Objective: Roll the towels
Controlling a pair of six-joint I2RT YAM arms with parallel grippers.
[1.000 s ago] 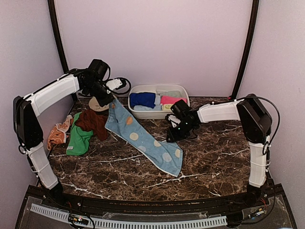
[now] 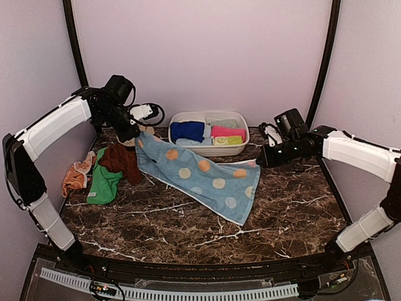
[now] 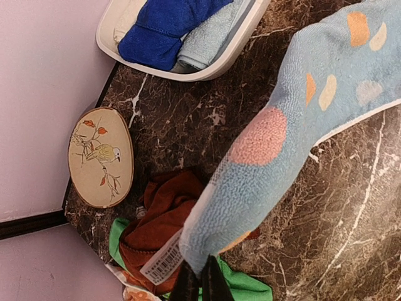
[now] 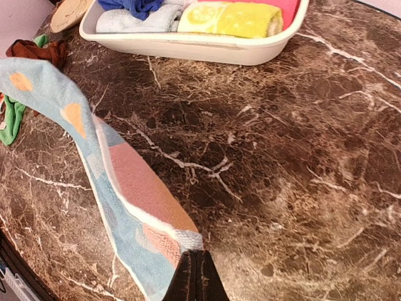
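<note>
A light blue towel with orange, cream and pink dots (image 2: pixel 203 179) stretches between my two grippers, its lower edge reaching down toward the table. My left gripper, at the back left, is shut on one corner of it, where a white label hangs. At the other end, my right gripper is shut on a white-hemmed corner and stands right of the white bin. A brown towel (image 2: pixel 121 162), a green towel (image 2: pixel 104 183) and an orange towel (image 2: pixel 78 173) lie crumpled at the left.
The white bin (image 2: pixel 209 151) at the back holds a blue towel (image 2: pixel 187 130), a yellow roll (image 4: pixel 232 19) and several other cloths. An oval bird picture (image 3: pixel 101 157) lies behind the left pile. The marble table's front and right are clear.
My right gripper has moved right and up with the towel corner. My left gripper has shifted slightly left, so the towel is spread wider.
</note>
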